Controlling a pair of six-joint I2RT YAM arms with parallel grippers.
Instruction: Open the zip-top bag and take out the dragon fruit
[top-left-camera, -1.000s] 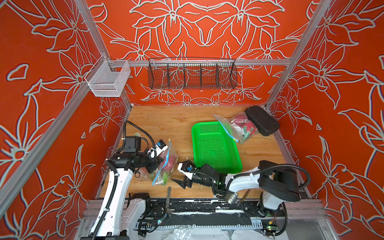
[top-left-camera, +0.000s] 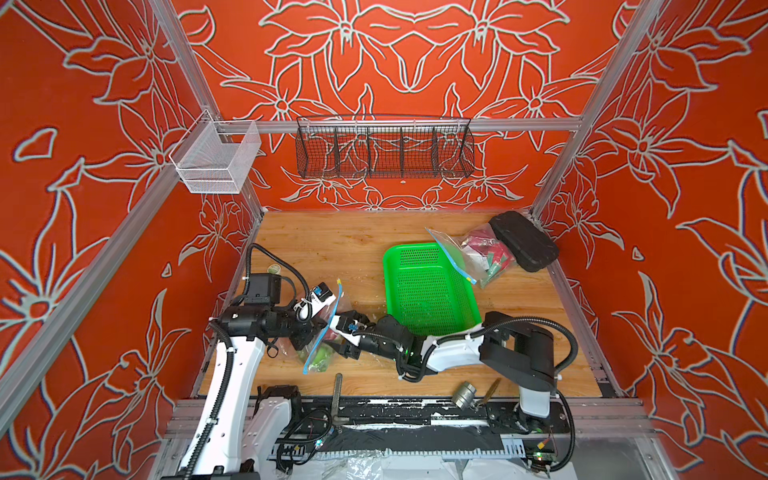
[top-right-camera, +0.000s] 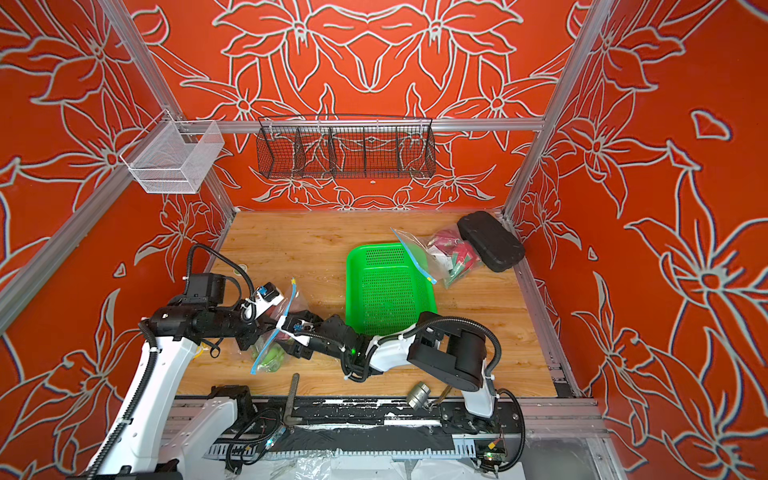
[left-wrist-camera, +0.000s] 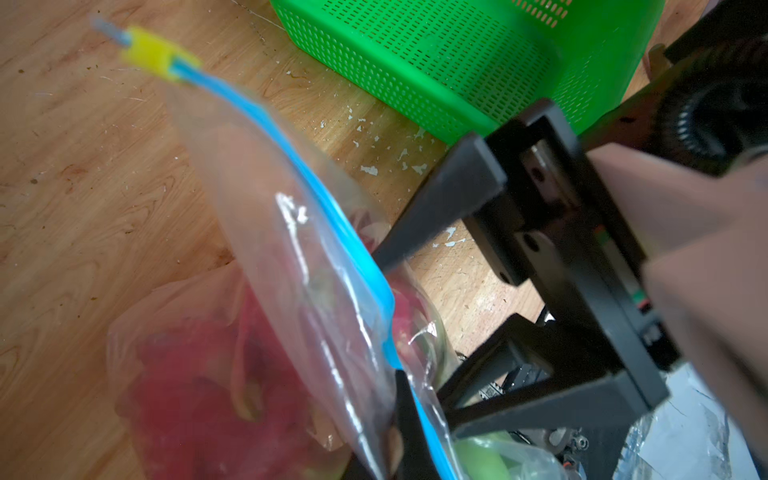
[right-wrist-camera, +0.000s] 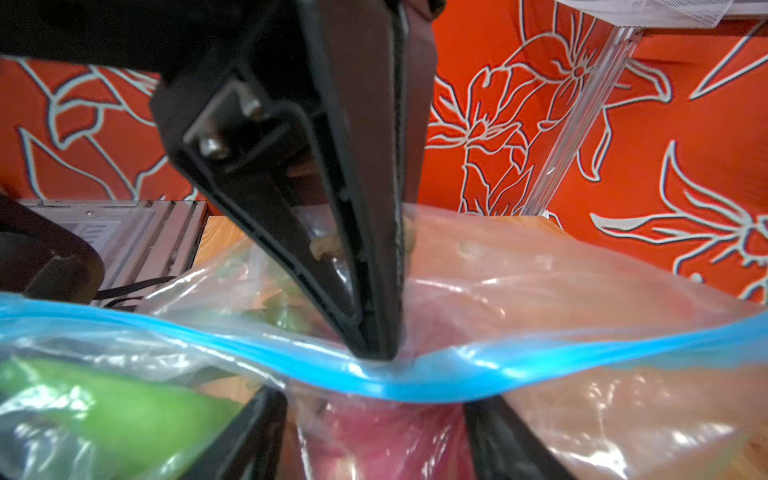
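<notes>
The clear zip top bag (left-wrist-camera: 280, 232) with its blue strip and yellow slider stands tilted at the front left of the table. Through its film shows the pink-red dragon fruit (left-wrist-camera: 208, 392), blurred, with something green (right-wrist-camera: 112, 412) at one end. My left gripper is shut on the bag's film by the blue strip, as the right wrist view shows. Opposite it, my right gripper is part open. Its two fingers (right-wrist-camera: 252, 432) lie either side of the pink shape, at the bag's side; whether they touch the film I cannot tell.
An empty green basket (top-left-camera: 392, 276) stands to the right of the bag, beneath part of the right arm. Another zip bag with pink contents (top-left-camera: 492, 260) and a black case (top-left-camera: 524, 240) lie at the back right. The table's back left is clear.
My right gripper has moved left, from apart from the bag to its side. The left arm and the bag's strip stand nearly as before.
</notes>
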